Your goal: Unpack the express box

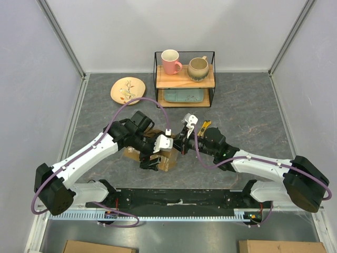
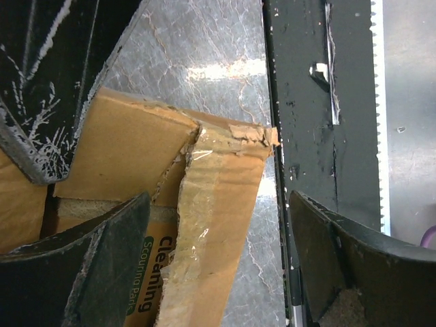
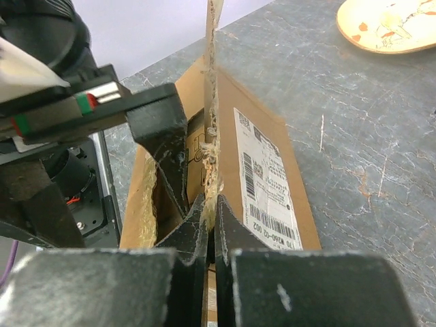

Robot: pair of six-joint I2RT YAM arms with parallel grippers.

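Note:
A cardboard express box (image 1: 168,157) lies at the bench centre under both arms, a shipping label (image 3: 264,180) on one flap. My left gripper is open over a taped cardboard edge (image 2: 218,197); printed cardboard reading "cleaning" shows below it. From the right wrist view, the left gripper's black parts reach into the box. My right gripper is shut at the box's upright torn edge (image 3: 211,129); whether that edge is between its fingertips I cannot tell.
A plate (image 1: 127,90) lies at back left beside a rack (image 1: 184,79) with two mugs and a tray. A yellow-handled tool (image 1: 205,126) lies behind the right arm. The right of the bench is clear.

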